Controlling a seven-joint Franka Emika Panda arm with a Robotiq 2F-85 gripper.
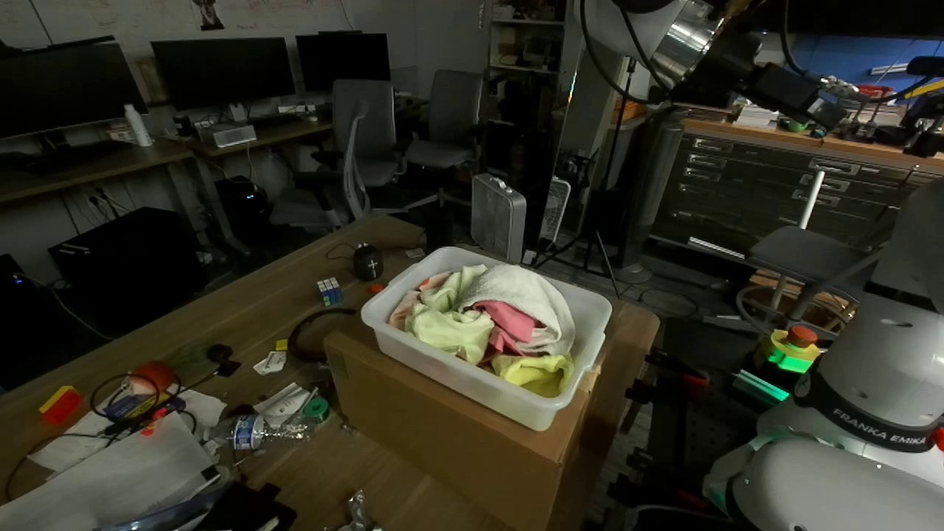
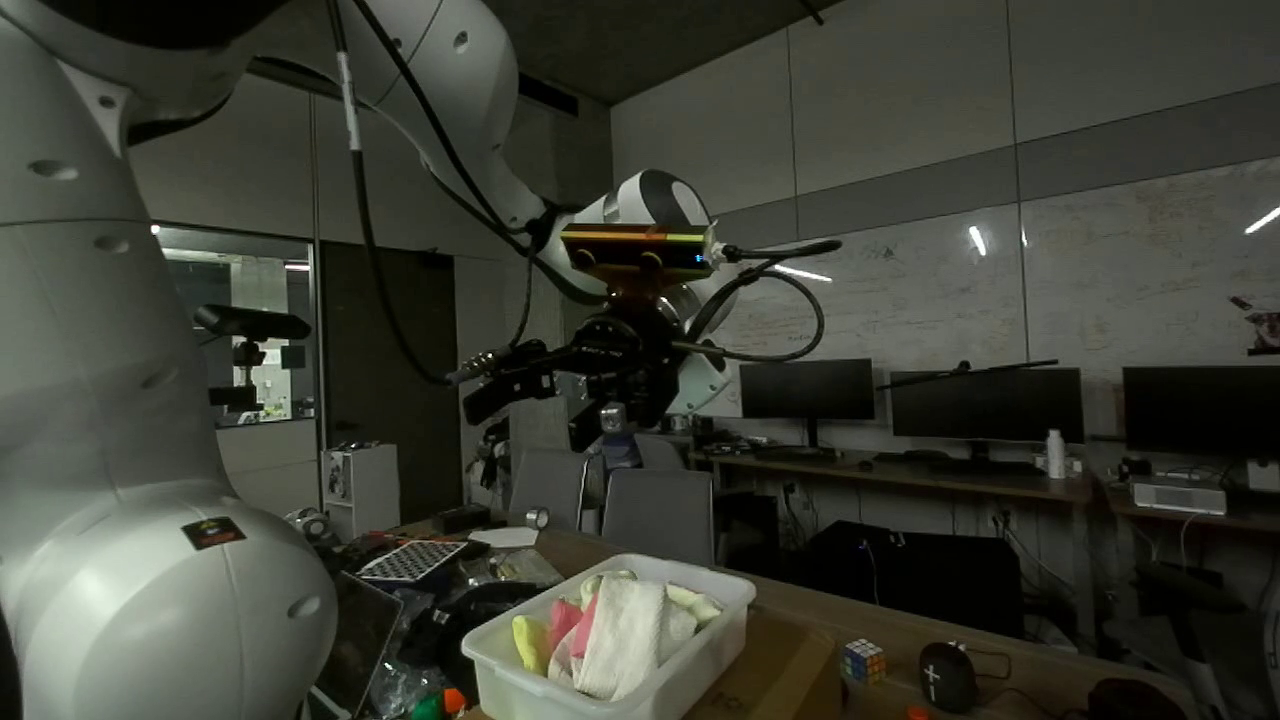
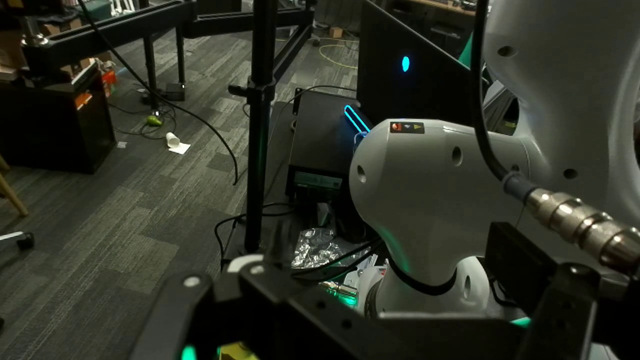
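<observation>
A white plastic tub rests on a cardboard box, filled with crumpled cloths. Among them are a white towel, a pink cloth, a pale green cloth and a yellow cloth. High above the table and away from the tub, my gripper is in the air. Its two fingers stand wide apart along the bottom of the wrist view, so it looks open. No held object shows. The wrist view faces the robot's base and floor, not the tub.
A Rubik's cube and a round black speaker stand behind the tub. Papers, cables and a plastic bottle clutter the table's left side. A black upright post rises near the arm's base. Air above the tub is clear.
</observation>
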